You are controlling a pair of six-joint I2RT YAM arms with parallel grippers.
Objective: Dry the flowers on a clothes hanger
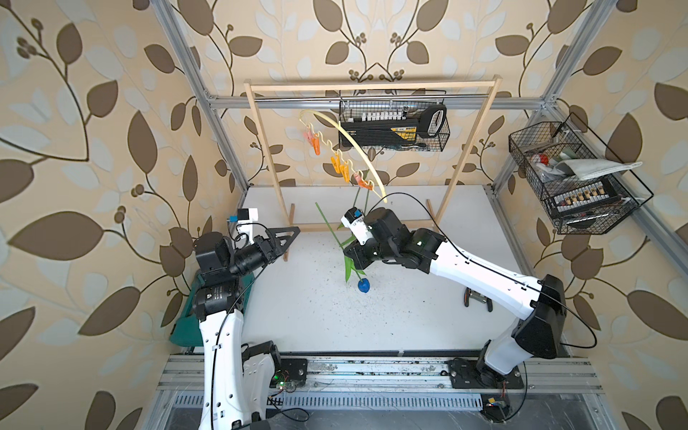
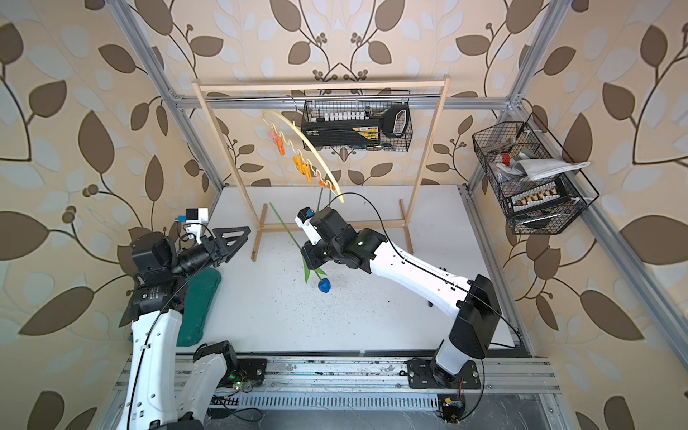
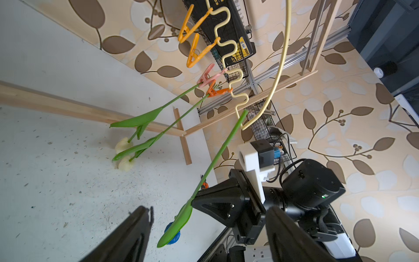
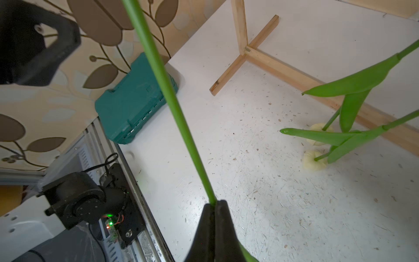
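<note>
A blue flower (image 1: 364, 285) hangs head down with its green stem (image 3: 220, 153) slanting up, and my right gripper is shut on that stem. To the left my left gripper (image 1: 298, 235) stands open, nothing between its fingers. The cream hanger (image 1: 356, 148) hangs tilted from the wooden rack (image 1: 372, 86). On its wavy lower bar sit orange clothespins (image 3: 198, 54), a pink clothespin (image 3: 209, 76) and another orange clothespin (image 3: 218, 90). Two cream flowers (image 4: 314, 160) hang upside down by their stems from the pink clothespin and the orange one beside it.
A black wire basket (image 1: 437, 136) is on the wall behind the rack, and a second wire basket (image 1: 573, 182) hangs at the right. A green case (image 2: 197, 308) lies at the table's left edge. The white table's (image 1: 308, 308) front is mostly clear.
</note>
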